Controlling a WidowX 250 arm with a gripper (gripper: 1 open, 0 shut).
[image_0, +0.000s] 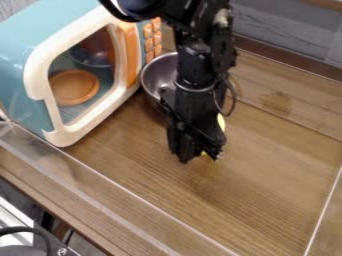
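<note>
My black gripper (195, 145) hangs over the wooden counter (261, 205), pointing down, just in front of a metal bowl (158, 72). A small yellow item (219, 124) shows behind the fingers, mostly hidden by them. The fingers are dark and overlap it, so I cannot tell how far apart they are or whether anything is between them.
A teal and white toy oven (47, 100) with orange dishes inside stands at the left. The counter to the right and in front of my gripper is clear. A clutter of dark items lies below the lower left edge.
</note>
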